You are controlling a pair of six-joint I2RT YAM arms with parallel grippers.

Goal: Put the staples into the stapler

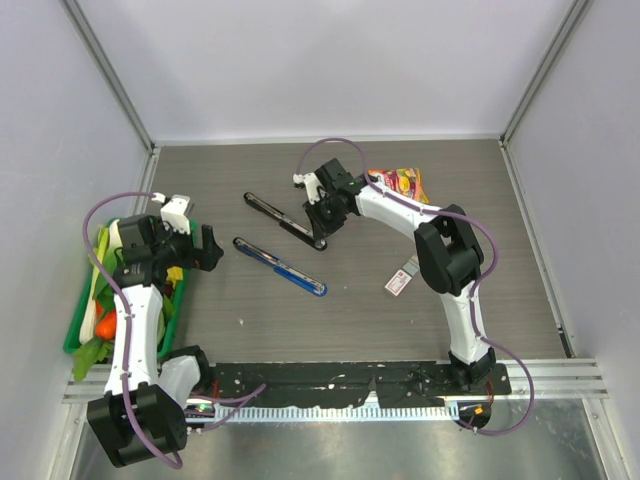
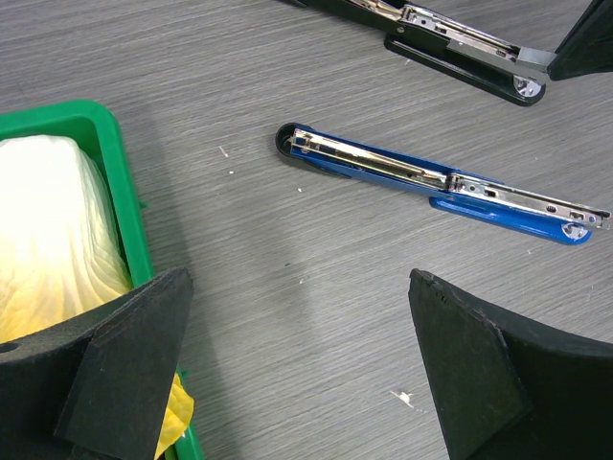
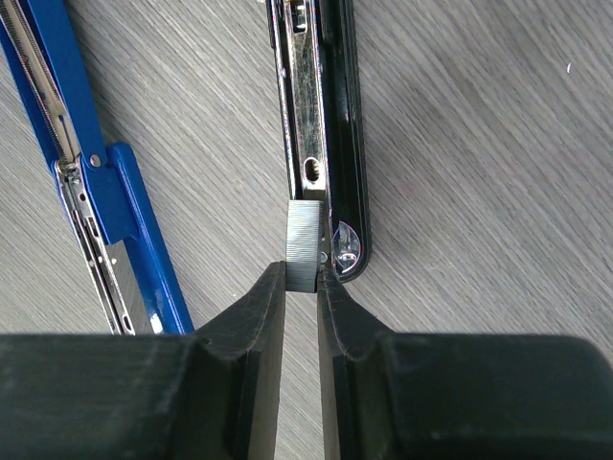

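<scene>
A black stapler (image 1: pixel 270 210) lies opened out flat at the table's upper middle, with a blue stapler (image 1: pixel 280 267) opened out below it. My right gripper is shut on a strip of staples (image 3: pixel 304 235), holding it at the end of the black stapler's metal channel (image 3: pixel 306 115); whether it rests in the channel I cannot tell. My left gripper stands open over the left side, beside the green bin, with nothing between its fingers.
A green bin (image 1: pixel 174 310) of vegetables is at the left. A colourful packet (image 1: pixel 405 180) lies at the back right, and a small staple box (image 1: pixel 398 283) at the middle right. The front middle of the table is clear.
</scene>
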